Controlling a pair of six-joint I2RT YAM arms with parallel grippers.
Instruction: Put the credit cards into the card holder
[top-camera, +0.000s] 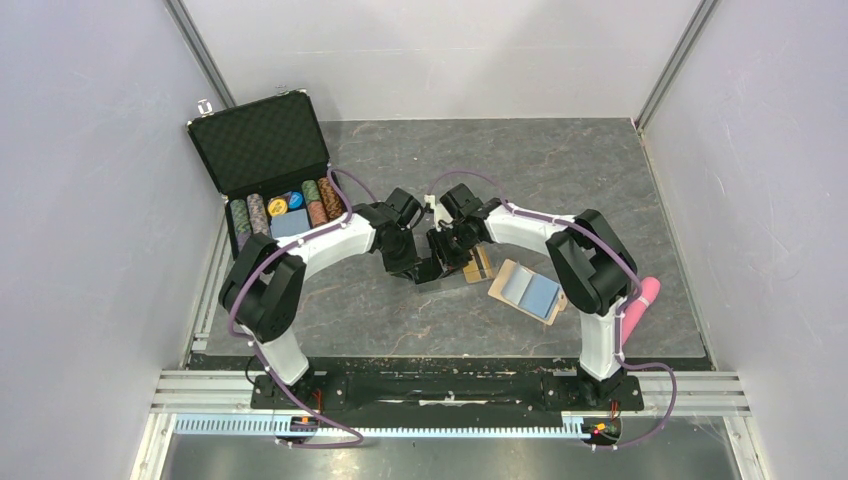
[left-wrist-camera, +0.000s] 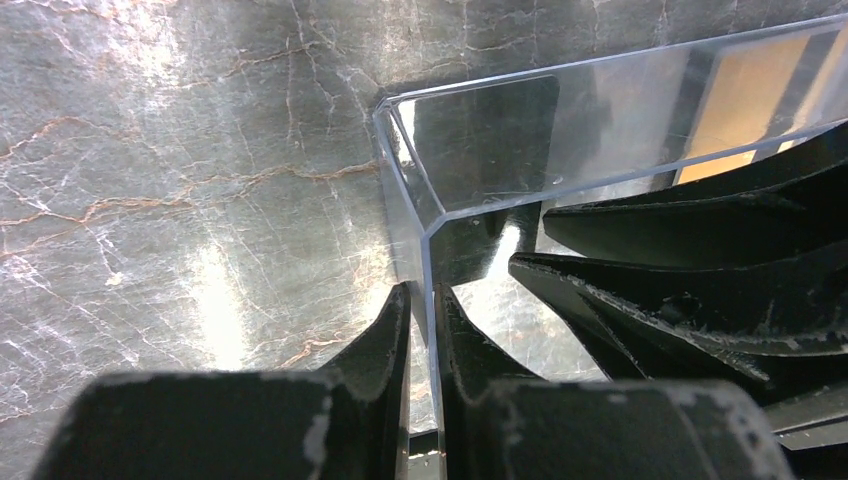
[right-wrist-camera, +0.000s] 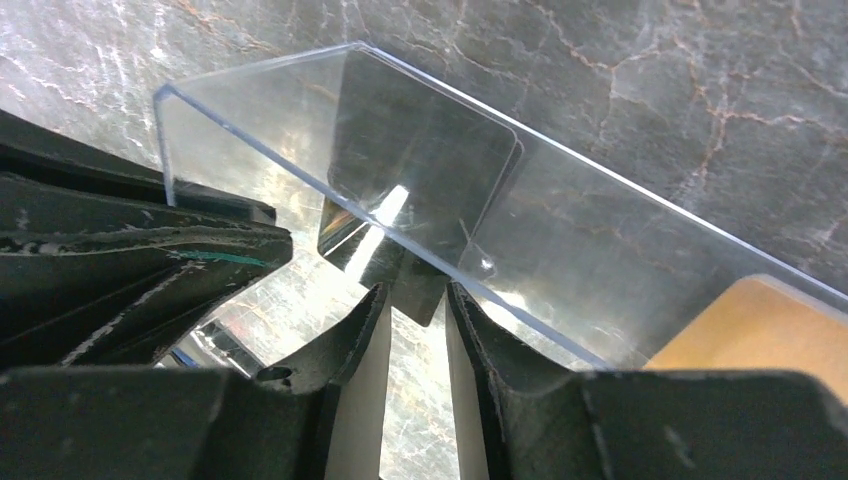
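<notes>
A clear acrylic card holder is gripped at its end by my left gripper, shut on its wall. A black card lies within the holder at that end, seen through the plastic, and a gold card shows farther along it. My right gripper is part open beside the holder's long wall, near the black card's lower edge; nothing clearly shows between its fingers. In the top view both grippers meet at the middle of the table, partly hiding the holder.
An open case of chips stands at back left. A wooden board with blue cards lies front right, and a pink roll at the right edge. The back of the table is otherwise clear.
</notes>
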